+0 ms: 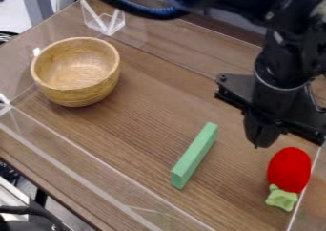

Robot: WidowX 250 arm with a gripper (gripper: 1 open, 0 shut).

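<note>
The black gripper (262,137) hangs over the right side of the wooden table, shut, with nothing visible between its fingers. Below and right of it lies a red oval object (289,168) with a pale green leafy end (281,199), like a toy strawberry or radish. A mint-green bar (193,156) lies diagonally to the lower left of the gripper, apart from it. A wooden bowl (75,78) sits at the left of the table.
A clear clip-like frame (105,21) stands at the back left. The middle of the table (147,101) is clear. Cables and a black arm occupy the top and right.
</note>
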